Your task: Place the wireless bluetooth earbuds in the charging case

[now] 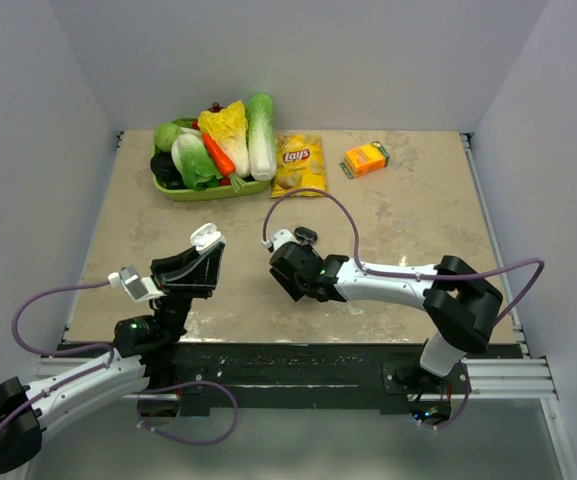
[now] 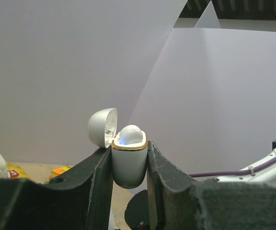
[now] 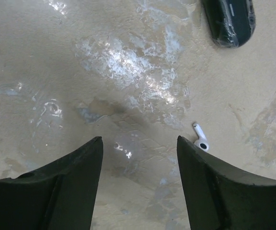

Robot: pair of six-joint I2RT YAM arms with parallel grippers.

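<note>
The open white charging case (image 2: 128, 165), lid flipped up, is held upright in my left gripper, shut on its body; an earbud top (image 2: 129, 135) shows inside, beside a blue light. In the top view it is raised over the table's left part. My right gripper is open, pointing down over the table with nothing between its fingers. A loose white earbud (image 3: 201, 137) lies near its right finger in the right wrist view. A dark rounded object (image 3: 228, 19) lies farther off, also seen beside the right gripper in the top view (image 1: 305, 236).
A green basket of vegetables (image 1: 183, 195), a Lays bag (image 1: 298, 165) and a yellow-orange box (image 1: 366, 160) stand along the back. The tabletop (image 1: 428, 210) is clear at the right.
</note>
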